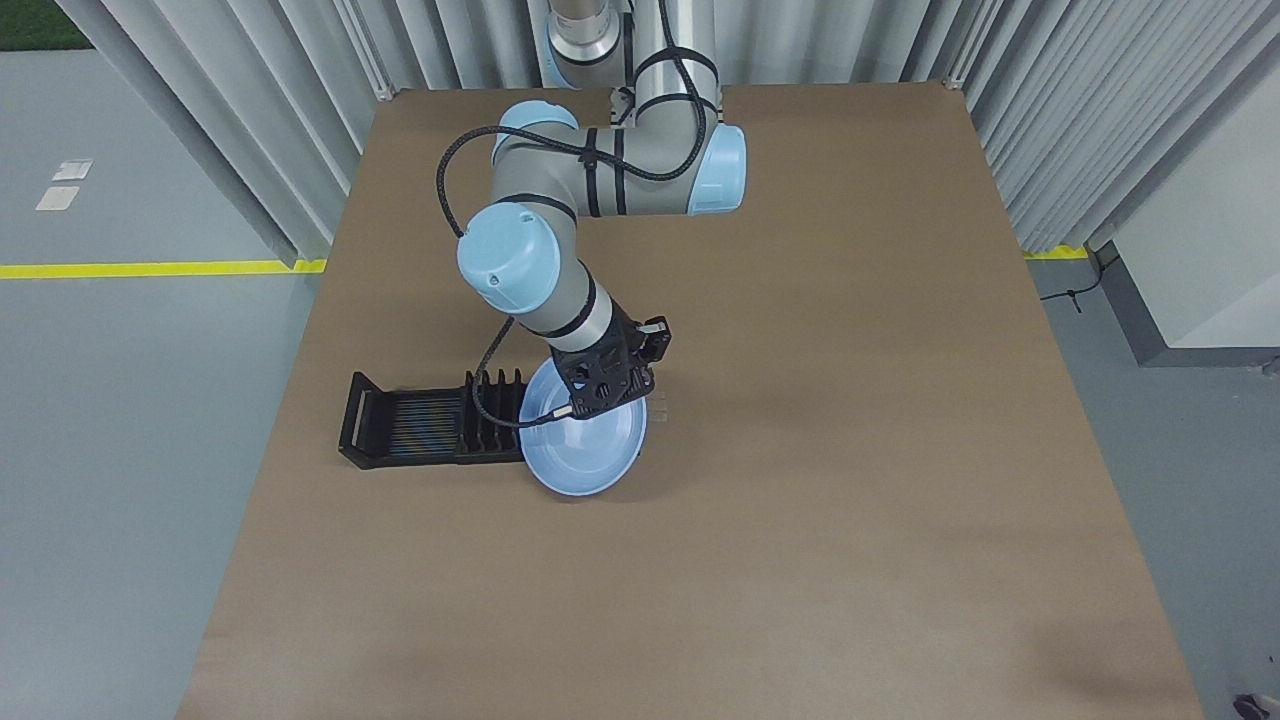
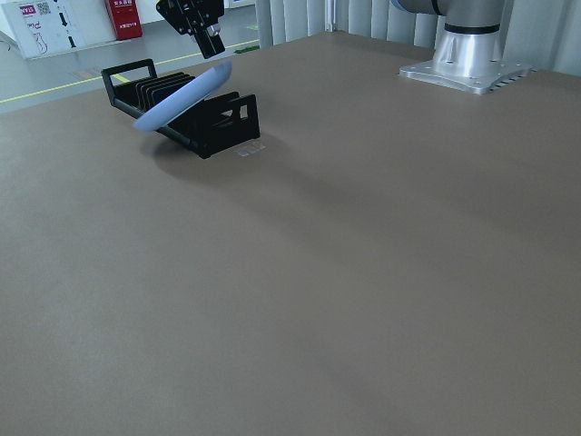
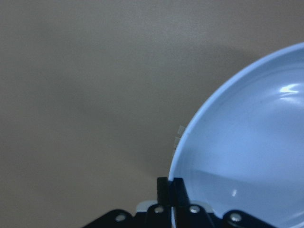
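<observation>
A light blue plate [image 1: 582, 456] is held tilted over the right part of a black slotted rack [image 1: 408, 426], as the left view shows with the plate [image 2: 182, 95] and rack [image 2: 222, 132]. My gripper is shut on the plate's rim, which runs up from between the fingers in the wrist view. In the front view the gripper body hides the plate's upper middle and the fingertips. Whether the plate touches the rack is unclear.
The brown table [image 1: 840, 504] is otherwise clear, with wide free room in front of the rack and to its right. Grey curtains stand behind the table, near the arm's base [image 2: 467, 64].
</observation>
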